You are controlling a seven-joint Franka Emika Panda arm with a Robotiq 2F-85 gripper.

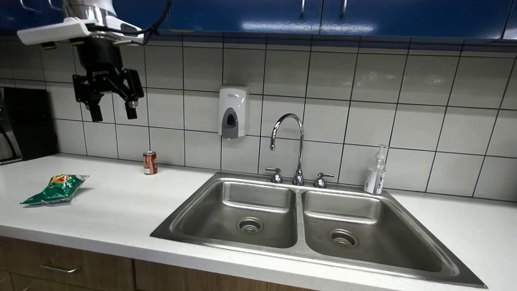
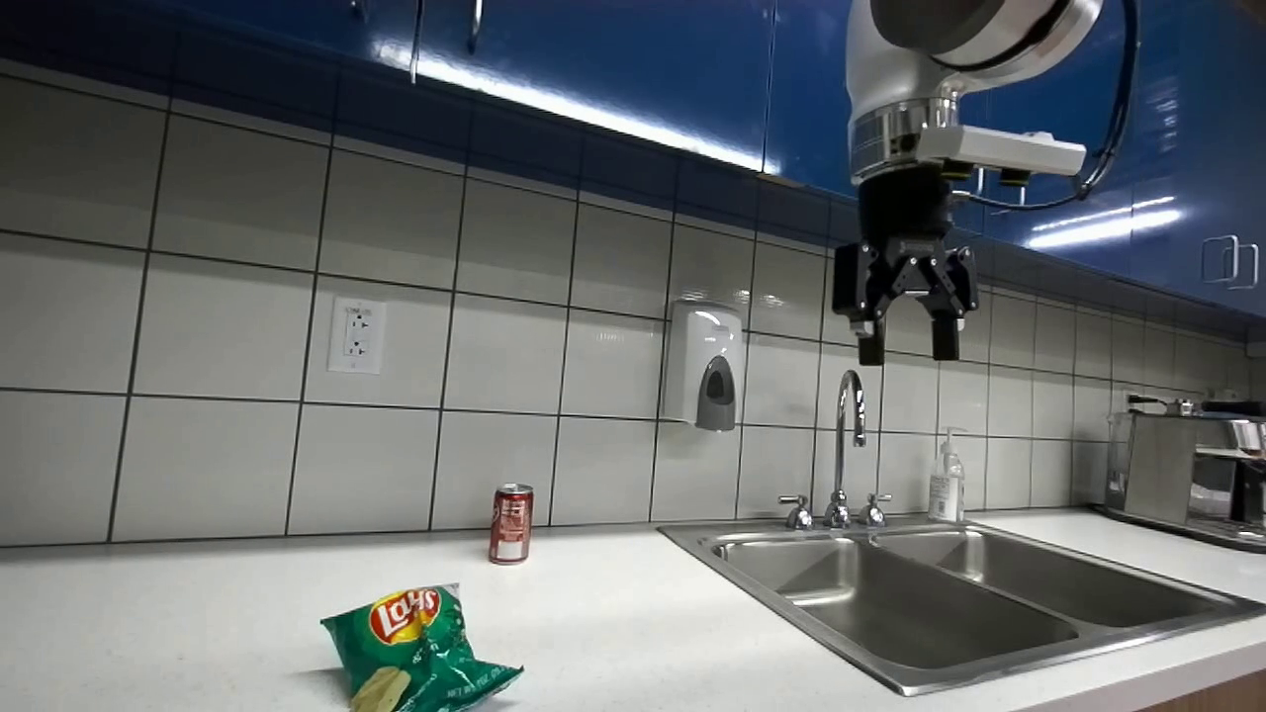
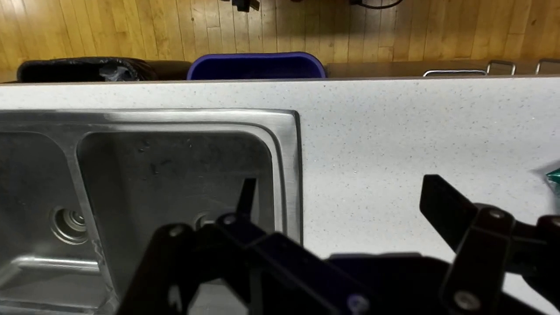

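High above the counter my gripper hangs open, its fingers pointing down and nothing between them; in exterior view 2 the gripper appears in front of the tiled wall. The wrist view looks down past the spread fingers onto the sink edge and bare counter. A green Lay's chip bag lies on the counter, well apart from the gripper; only a sliver of the bag shows at the right edge of the wrist view. A red soda can stands upright near the wall.
A steel double sink with a tall curved faucet is set into the counter. By its back corner stands a soap bottle. Blue cabinets hang overhead. Counter between bag and sink is clear.
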